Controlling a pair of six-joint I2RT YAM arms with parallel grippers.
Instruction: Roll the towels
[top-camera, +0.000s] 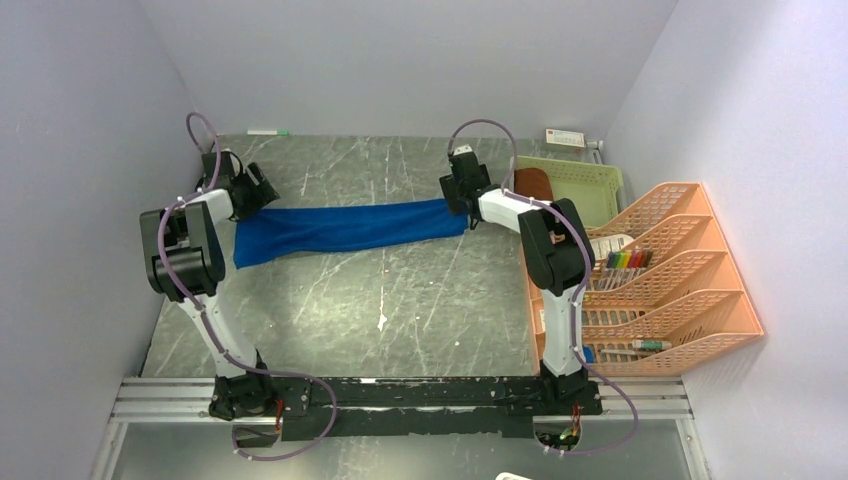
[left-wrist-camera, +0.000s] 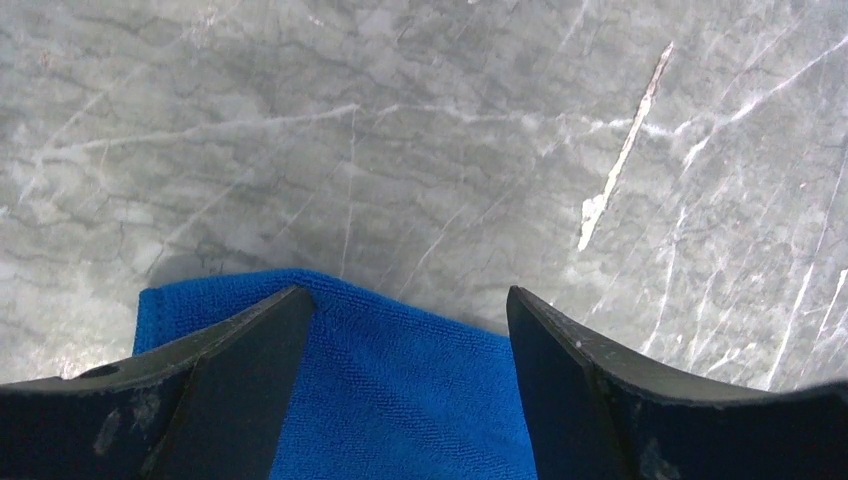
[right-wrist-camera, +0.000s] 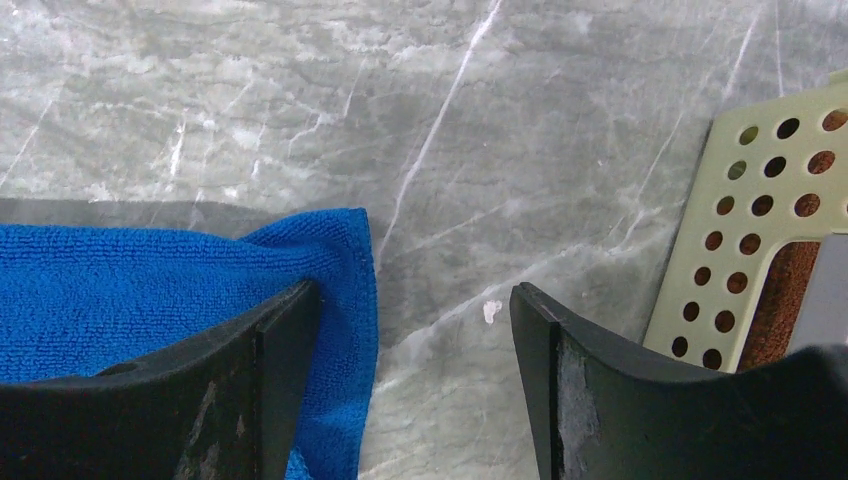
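A blue towel (top-camera: 340, 228) lies as a long flat strip across the table, a few folds in it and its left end wider. At the towel's far left corner is my left gripper (top-camera: 262, 186); in the left wrist view its fingers (left-wrist-camera: 235, 370) stand apart over the far edge of the towel (left-wrist-camera: 390, 370), gripping nothing. My right gripper is open at the towel's right end. Its left finger (right-wrist-camera: 270, 340) covers part of the blue cloth beside a puckered corner, and bare table shows between the fingers.
At the back right a pale green basket (top-camera: 592, 190) holds a rolled brown towel (top-camera: 533, 184). Orange racks (top-camera: 705, 290) with pens stand along the right side. A green-capped marker (top-camera: 267, 132) and a white box (top-camera: 565, 138) lie at the back edge. The front table area is clear.
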